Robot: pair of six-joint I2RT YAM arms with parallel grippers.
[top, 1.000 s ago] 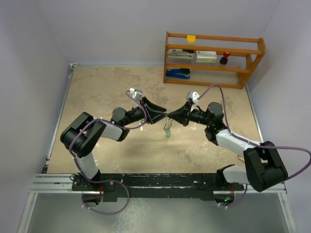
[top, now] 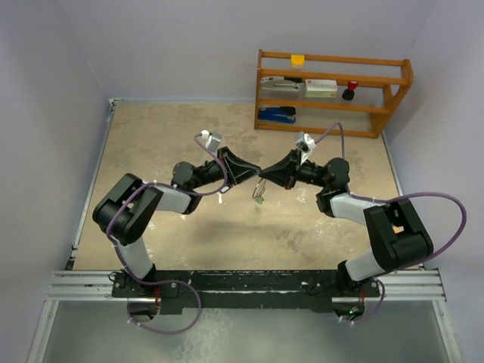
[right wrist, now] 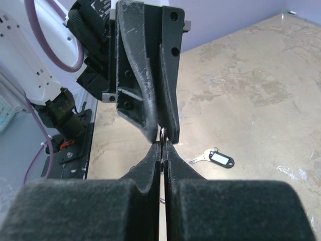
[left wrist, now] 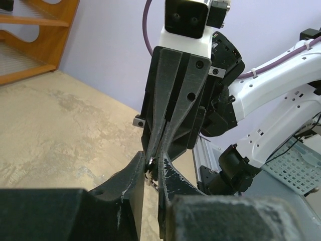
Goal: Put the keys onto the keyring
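In the top view, my left gripper (top: 257, 171) and right gripper (top: 263, 175) meet tip to tip above the table. The keyring (top: 259, 189) with a green-headed piece (top: 259, 200) hangs just below them. The right wrist view has the shiny metal edge of the ring (right wrist: 162, 135) rising from my right gripper, which is shut on it. My left gripper's fingers (right wrist: 149, 123) stand slightly apart on either side of that metal. From the left wrist, the metal (left wrist: 150, 163) shows at both sets of fingertips; hands hide most of the ring.
A silver key (right wrist: 202, 156) with a black tag (right wrist: 221, 159) lies on the table (right wrist: 241, 100) below the grippers. At the back right stands a wooden shelf (top: 333, 103) with a blue stapler (top: 277, 114) and other items. The table's left side is clear.
The right arm's elbow has come slightly inward, and its gripper has shifted a little left and up in the top view. The hanging keyring has swung slightly left and up.
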